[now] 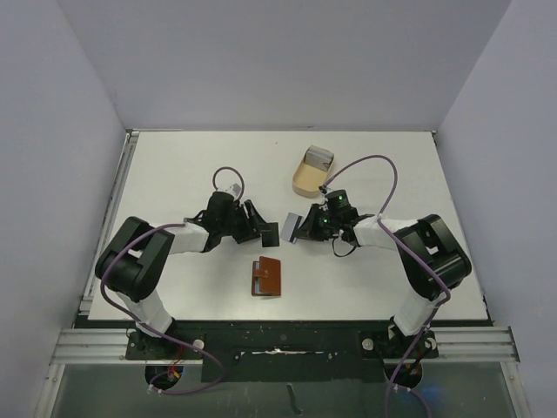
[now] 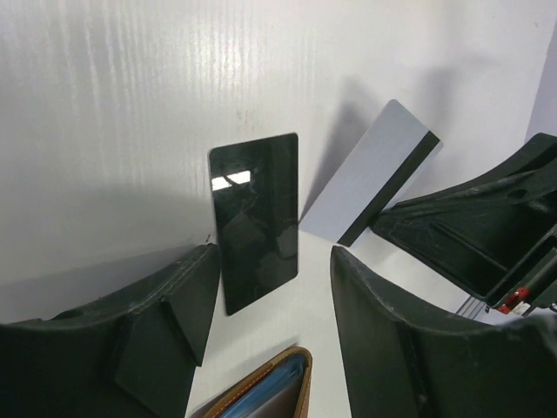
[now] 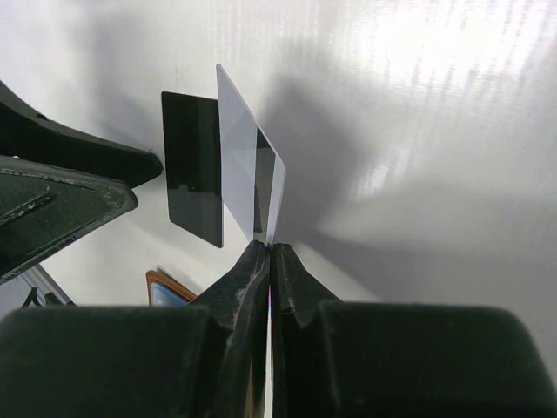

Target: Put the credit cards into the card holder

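A white card with a dark stripe (image 3: pixel 239 148) rises from the shut fingertips of my right gripper, held between them. In the top view it (image 1: pixel 290 228) is beside the black card (image 1: pixel 270 234), which in the left wrist view (image 2: pixel 257 218) lies before my open left gripper, whose fingers have nothing clearly between them. The brown card holder (image 1: pixel 266 276) lies below both grippers in the top view, with its blue-lined opening (image 2: pixel 265 387) partly in the left wrist view.
A tan box (image 1: pixel 309 177) with a grey item in it stands at the back centre. The front and back corners of the white table (image 1: pixel 165 157) are mostly clear, apart from the arms.
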